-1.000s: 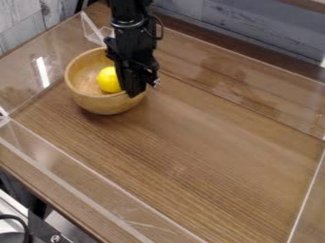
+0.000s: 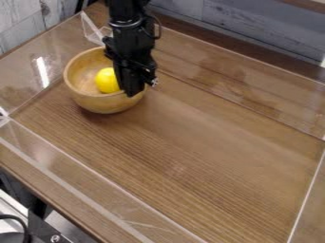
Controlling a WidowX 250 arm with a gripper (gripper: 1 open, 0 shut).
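A tan bowl (image 2: 95,102) sits on the wooden table at the upper left, holding a yellow round object (image 2: 106,79). My black gripper (image 2: 127,87) reaches down from the top into the right side of the bowl, beside the yellow object and partly in front of it. Whether its fingers are open or shut on anything is hard to make out.
The wooden table (image 2: 203,161) is clear across the middle, right and front. A pale wall runs along the back, and the table's edge shows at the lower left with dark cables below.
My gripper has shifted slightly left. Otherwise the scene looks the same.
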